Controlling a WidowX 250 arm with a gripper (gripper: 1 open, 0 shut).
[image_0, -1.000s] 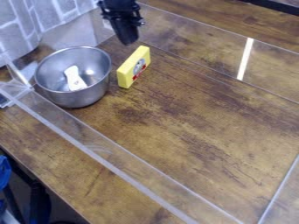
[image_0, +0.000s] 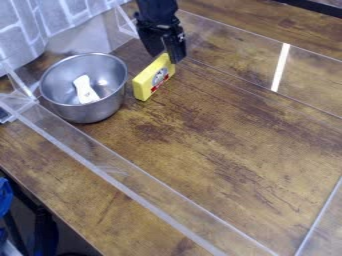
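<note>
A yellow box (image_0: 150, 82) with a small printed picture stands on its side on the wooden table, just right of a steel bowl (image_0: 83, 108). Inside the bowl lies a white object (image_0: 84, 88). My dark gripper (image_0: 170, 54) hangs directly over the far end of the yellow box, open, its fingertips close to the box's top; whether they touch it cannot be made out.
Clear plastic strips and panels (image_0: 174, 220) border the work area. A grey-white padded surface (image_0: 40, 30) is at the back left. The middle and right of the wooden table (image_0: 234, 150) are free.
My gripper has moved down and to the right, from above and behind the yellow box to just over its far end. The bowl and box look unmoved.
</note>
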